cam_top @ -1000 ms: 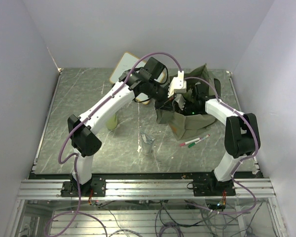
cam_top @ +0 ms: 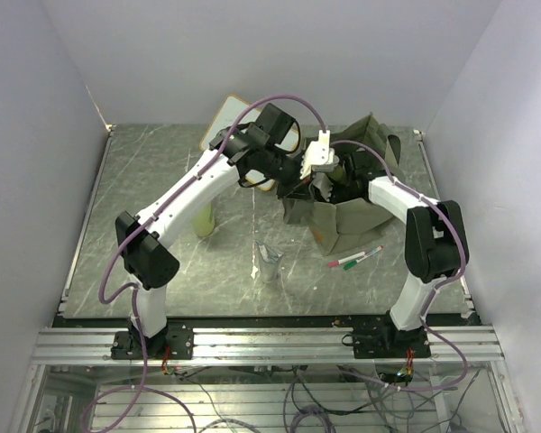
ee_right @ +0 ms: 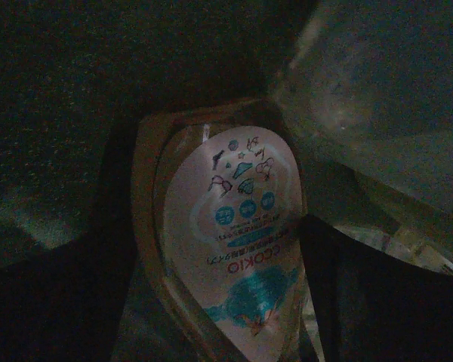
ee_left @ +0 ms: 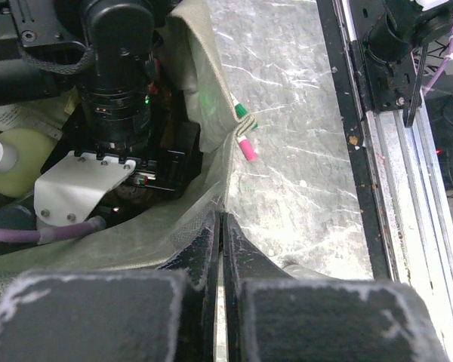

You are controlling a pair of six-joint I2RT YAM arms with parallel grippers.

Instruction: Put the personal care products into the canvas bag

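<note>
The olive canvas bag point(cam_top: 338, 225) stands at the right of the table. At its left rim my left gripper is shut on the canvas edge. My right gripper is down inside the bag, part open around a clear bottle point(ee_right: 234, 226) with a pink label; whether it grips the bottle is unclear in the dark view. A pale yellow bottle point(ee_left: 26, 158) lies in the bag. On the table stand a green bottle point(cam_top: 204, 219) at the left and a silvery pouch point(cam_top: 269, 262) at the front middle.
A white board point(cam_top: 218, 122) lies at the back. Red and green markers point(cam_top: 359, 260) lie in front of the bag. The far left of the table is clear.
The right arm has shifted slightly left inside the bag, and the left arm a little left too, with the bag's rim moving along.
</note>
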